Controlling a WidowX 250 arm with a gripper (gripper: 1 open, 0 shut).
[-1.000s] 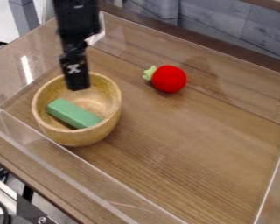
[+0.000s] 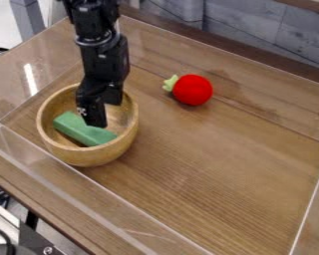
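My gripper [image 2: 103, 98] hangs open over the back of a wooden bowl [image 2: 120, 145] on the left of the table, its fingers pointing down. A green block [image 2: 85, 128] lies inside the bowl, in front of and a little left of the fingers, with nothing seen between them.
A red object [image 2: 191, 91] with a small green top, like a tomato or strawberry, lies right of the bowl toward the back. The wooden table [image 2: 242, 179] is clear across the right and front. Its left edge shows at the lower left.
The arm has come down and toward the front, from above and behind the bowl to over its back part. The bowl, green block and red object look unmoved.
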